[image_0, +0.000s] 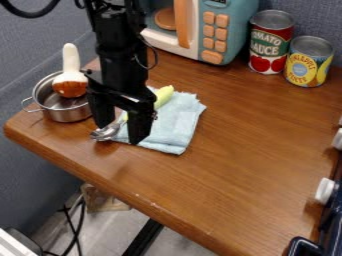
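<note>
My black gripper is low over a light blue folded cloth at the middle left of the table. Beside and partly behind it, a silver utensil and a pale yellow object rest on the cloth. Whether the fingers hold anything is hidden. A steel pot stands to the left, with an orange and white toy mushroom at it.
A toy microwave stands at the back, beside a tomato can and a yellow can. A dark appliance lines the right edge. The table's centre right is clear.
</note>
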